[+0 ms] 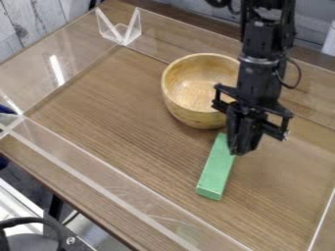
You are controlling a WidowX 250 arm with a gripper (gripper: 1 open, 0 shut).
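My black gripper [240, 147] hangs at the right of the camera view, pointing down just above and right of the upper end of a green rectangular block [216, 173]. The block lies flat on the brown wooden table [105, 147]. The gripper looks shut, with nothing visible between its fingers; whether it touches the block I cannot tell.
A round tan bowl [186, 83] sits behind and left of the gripper, close to the arm. A clear plastic V-shaped piece [119, 29] stands at the back left. The left and front right of the table are free. Black cables show at the bottom left corner.
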